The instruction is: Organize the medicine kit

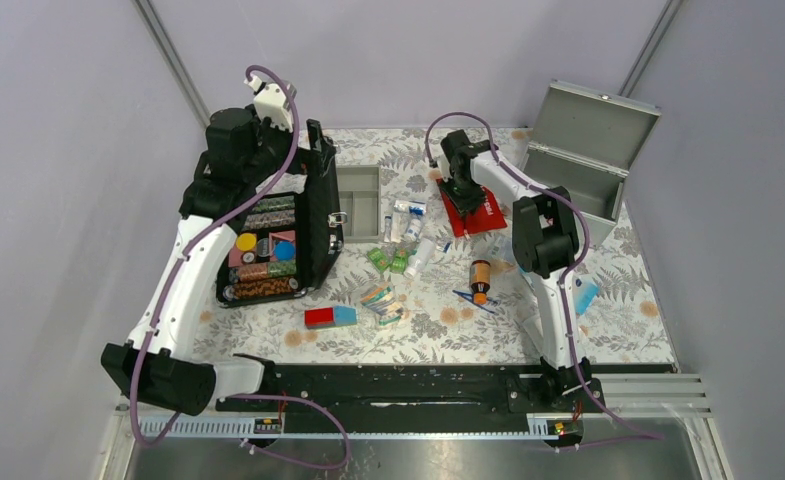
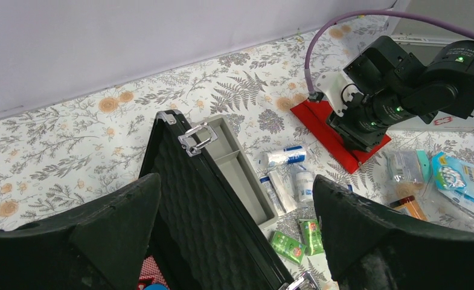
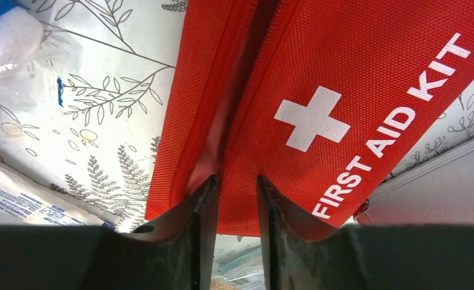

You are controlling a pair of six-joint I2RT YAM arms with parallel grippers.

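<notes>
A red first aid kit pouch (image 3: 367, 109) lies on the table, its white cross and lettering facing up, with a fold or opening along its left side. My right gripper is over the pouch's near end, fingers part way apart with red fabric beneath and between them; whether they touch it cannot be told. From above, the right arm hides part of the pouch (image 1: 485, 214). My left gripper stands open and empty above the raised lid of the black case (image 2: 204, 223). Loose medical items, such as an orange-brown bottle (image 1: 480, 280), lie mid-table.
A grey divided tray (image 1: 359, 230) sits right of the black case, which holds several tubs and rolls. An open silver case (image 1: 578, 185) stands back right. Green packets (image 1: 398, 261), tubes and a red-blue box (image 1: 330, 317) lie in front.
</notes>
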